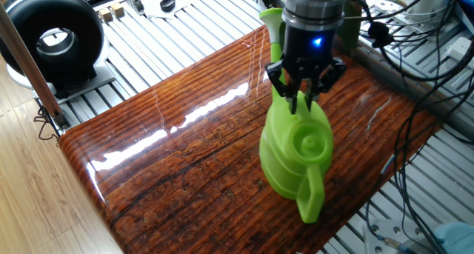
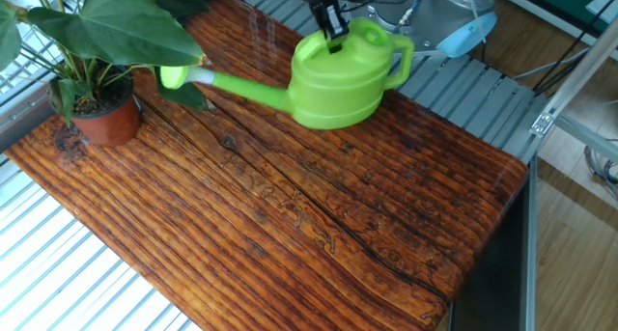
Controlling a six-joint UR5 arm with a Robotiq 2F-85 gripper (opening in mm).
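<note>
A light green watering can (image 1: 285,169) is upright over the right part of the wooden table in exterior view 1, its round cap and loop handle facing the camera. My gripper (image 1: 301,106) points down at its top and is shut on the upper part of the can. From the side, in exterior view 2, the watering can (image 2: 338,90) has its long spout stretching left and its handle to the right. The gripper (image 2: 335,45) meets its top edge there. Whether the can's base touches the wood is hard to tell.
A potted plant with a brown pot (image 2: 108,124) stands near the spout's end. The wooden table (image 2: 290,234) is clear in front of the can. Black cables (image 1: 415,128) hang to the right, and a black ring-shaped object (image 1: 55,43) stands off the table's far-left side.
</note>
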